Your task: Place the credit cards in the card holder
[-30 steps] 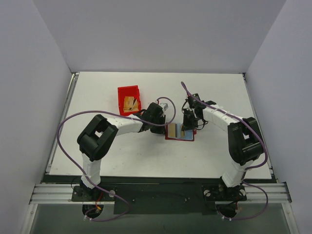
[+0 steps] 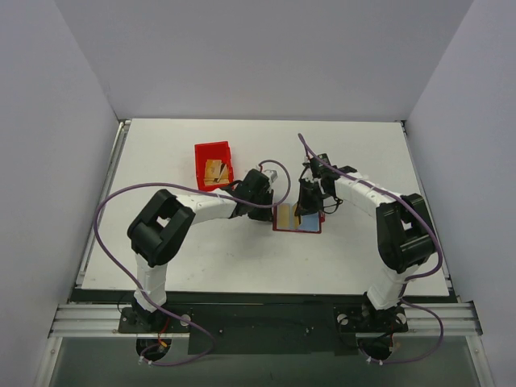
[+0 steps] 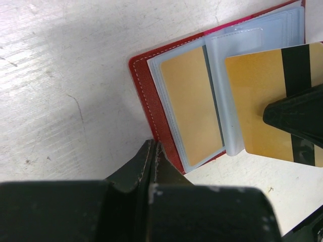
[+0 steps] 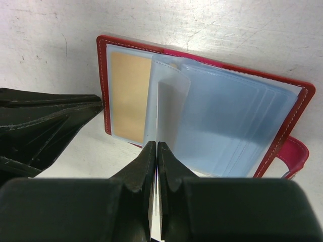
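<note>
The red card holder (image 2: 282, 228) lies open on the table, with clear sleeves inside. One gold card (image 3: 189, 96) sits in its leftmost sleeve. My right gripper is shut on another gold card (image 3: 260, 91) with a black stripe, held on edge above the sleeves. That card appears as a thin line in the right wrist view, beside a lifted clear sleeve. My left gripper is shut, its tips against the holder's left red border, nothing visible between them. The held card's lower edge against the sleeve's opening is hard to make out.
A red box (image 2: 213, 148) containing more gold cards stands at the back left. A red strap (image 4: 293, 154) juts from the holder's right side. Both arms' grippers are close together over the holder; the front of the table is clear.
My right gripper has shifted slightly left across the holder, carrying the striped gold card with it. The left arm and the holder have stayed in place.
</note>
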